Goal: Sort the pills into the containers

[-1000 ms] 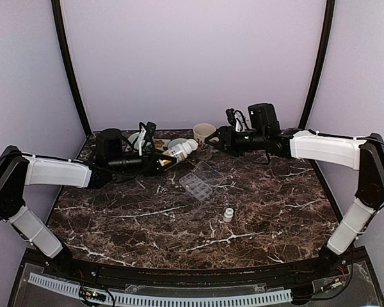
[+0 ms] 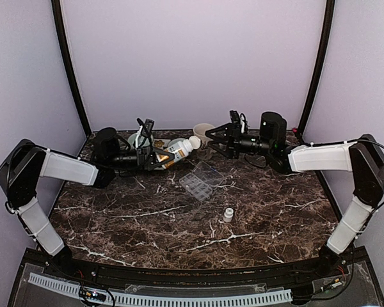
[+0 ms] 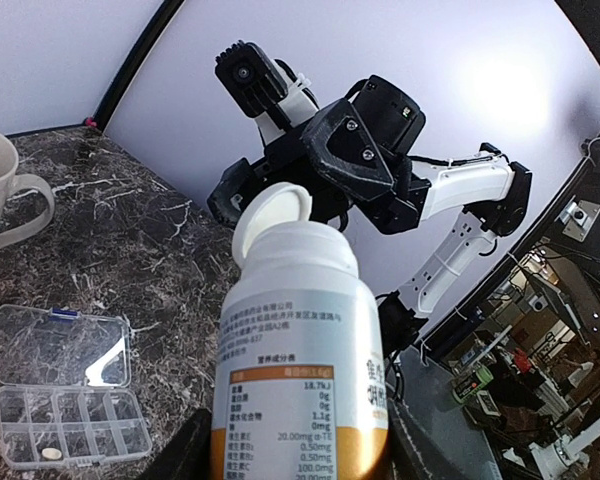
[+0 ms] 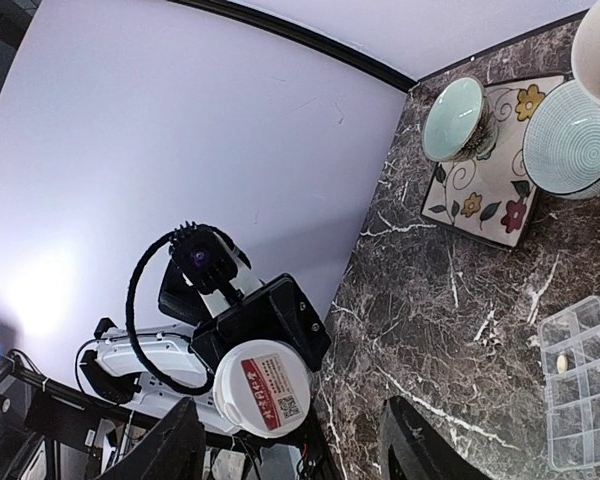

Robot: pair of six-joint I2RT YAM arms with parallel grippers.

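A white bottle with an orange band point(image 2: 178, 153) is tilted above the table, with my left gripper point(image 2: 161, 157) shut around it. In the left wrist view its white cap point(image 3: 272, 222) stands raised at the bottle's mouth. Facing the right wrist camera, the bottle's white top point(image 4: 270, 388) carries a red label. My right gripper point(image 2: 212, 142) is open to the right of the cap, with nothing held. Below them on the table lies a clear pill box point(image 2: 196, 187), lid folded back. One pale pill point(image 3: 52, 454) sits in a compartment.
A small white bottle point(image 2: 228, 215) stands on the front table. Behind are a white mug point(image 2: 203, 130), a pale green bowl point(image 4: 454, 118) and a ridged bowl point(image 4: 572, 140) by a flowered board point(image 4: 466, 208). Much of the marbled front surface is bare.
My right gripper has come slightly lower and its fingers are spread wider. The left arm has shifted a little, bringing the held bottle slightly to the right and up.
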